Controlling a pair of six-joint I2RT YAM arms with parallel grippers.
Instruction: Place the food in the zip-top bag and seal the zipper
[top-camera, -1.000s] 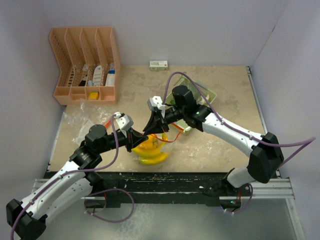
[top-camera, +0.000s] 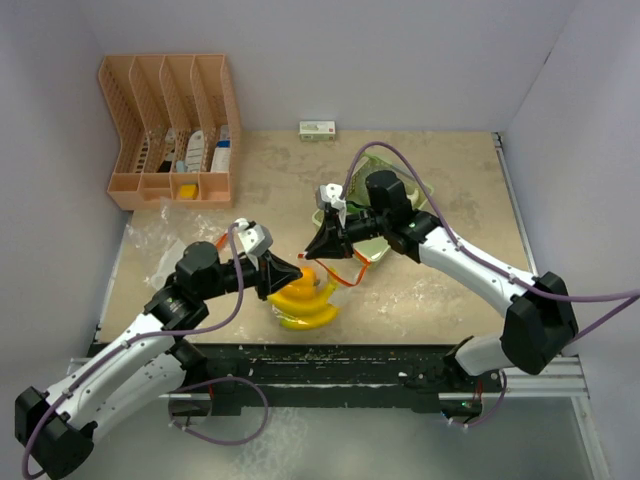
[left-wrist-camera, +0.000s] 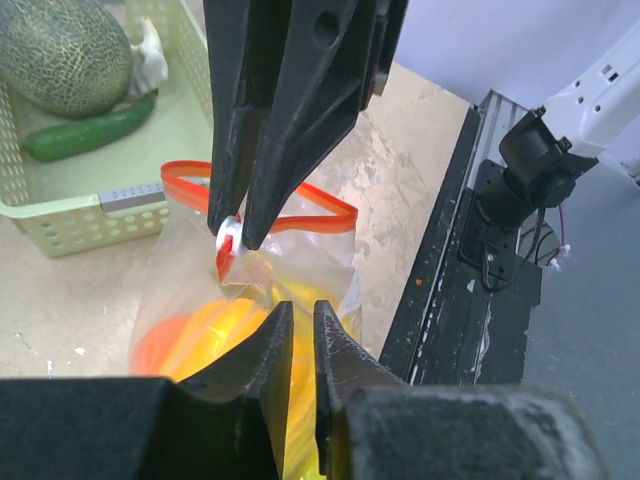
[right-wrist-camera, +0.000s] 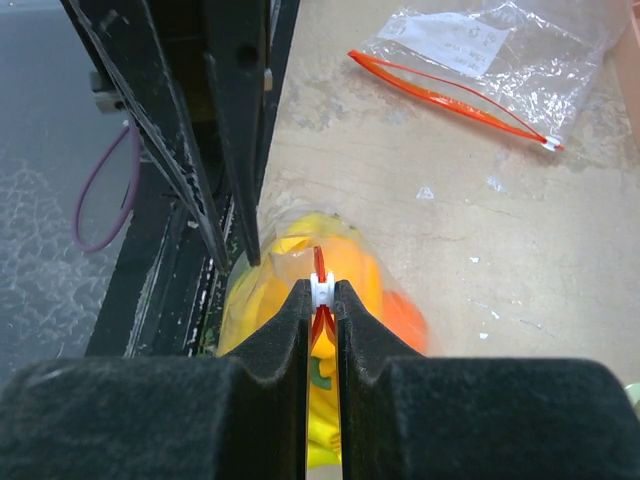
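Note:
The clear zip bag (left-wrist-camera: 165, 285) with its orange-red zip strip (left-wrist-camera: 320, 222) holds yellow bananas (top-camera: 308, 317) and an orange pepper (top-camera: 303, 282). Its strip stands bent out into a loop away from the white slider (right-wrist-camera: 322, 290). My right gripper (top-camera: 305, 255) is shut on that slider at one end of the zip. Just beside the bag, to the left of the right gripper, my left gripper is partly open, a narrow gap between its fingertips. Nothing shows held in that gap, though the bag's film lies behind it.
A green basket (left-wrist-camera: 110, 215) with a cucumber (left-wrist-camera: 90, 130) and a melon (left-wrist-camera: 65, 50) stands behind the right arm. Another empty zip bag (right-wrist-camera: 480, 60) lies at the left of the table. An orange rack (top-camera: 170, 130) stands at the back left. Front right table is clear.
The right gripper moved slightly right with the slider. The left gripper came slightly right.

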